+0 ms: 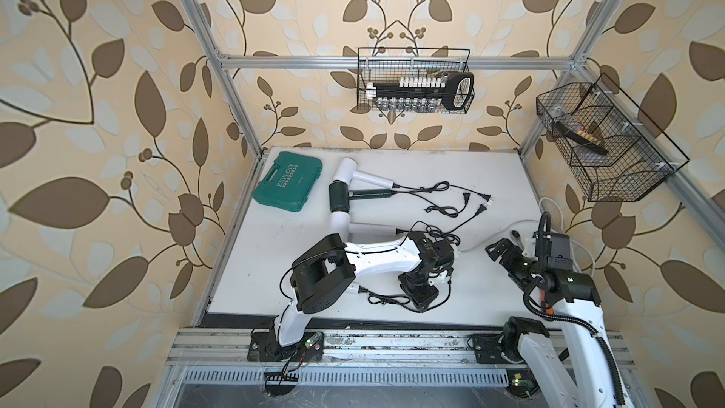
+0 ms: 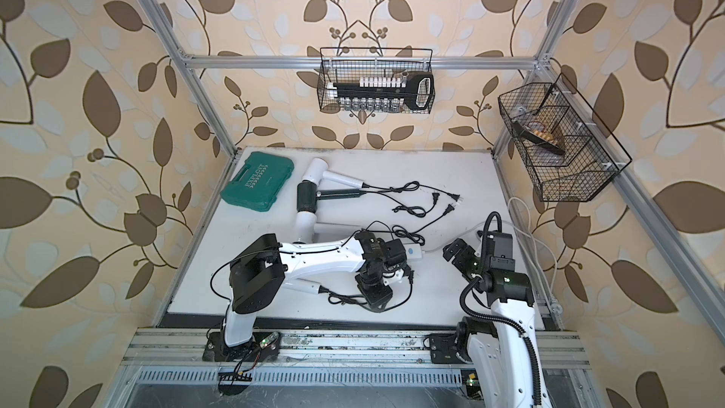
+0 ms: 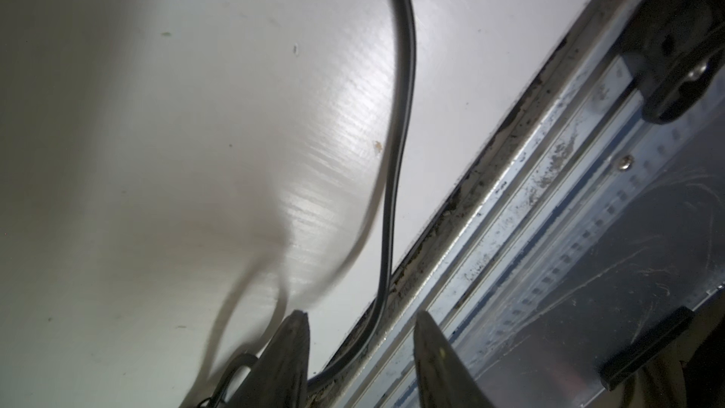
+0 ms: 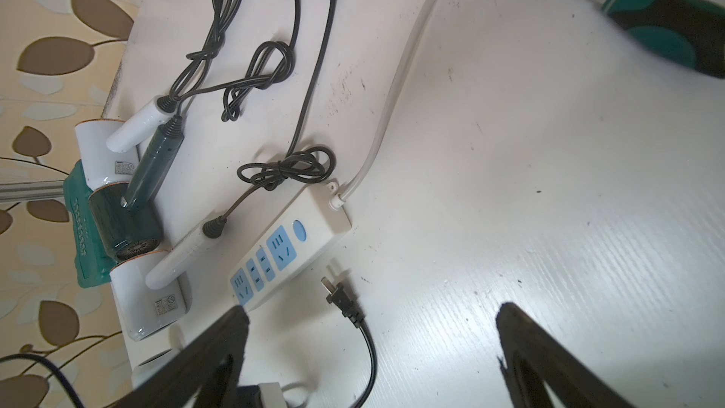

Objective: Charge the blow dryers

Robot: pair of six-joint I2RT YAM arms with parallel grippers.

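In the right wrist view, a black two-prong plug (image 4: 343, 302) is free beside the white power strip (image 4: 290, 245), its prongs outside the blue sockets. Its cord (image 1: 386, 299) leads to the nearest white dryer, whose handle (image 2: 302, 285) shows while the left arm covers its body. Over this cord, low at the table front, is my left gripper, part open; the cord (image 3: 400, 143) passes below the gap between its fingers. My right gripper stands open and empty above the right side. Two white dryers (image 1: 345, 170) (image 4: 147, 294) and a dark green one (image 1: 339, 196) lie farther back.
A green case (image 1: 288, 181) lies at the back left. Loose black plugs (image 1: 485, 198) and looped cords rest at the back. A green-handled tool (image 4: 668, 26) lies on the right, and wire baskets (image 1: 414, 81) hang on the frame. Between strip and tool the table is clear.
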